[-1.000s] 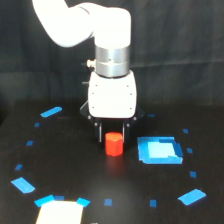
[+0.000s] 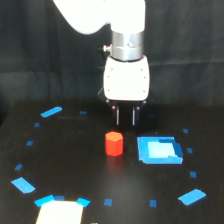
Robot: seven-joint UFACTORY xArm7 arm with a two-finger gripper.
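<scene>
A red block (image 2: 114, 144) sits on the black table in the middle of the view. My white gripper (image 2: 127, 115) hangs above and slightly behind it, its two dark fingers apart with nothing seen between them. To the right of the block lies a blue tray (image 2: 159, 149) with a pale patch inside it.
Blue tape strips and small squares are scattered over the dark table (image 2: 120, 185). A pale object (image 2: 60, 212) sits at the front left edge. The table around the block is otherwise clear.
My gripper has risen and moved slightly right, away from the red block, which stays on the table in about the same place.
</scene>
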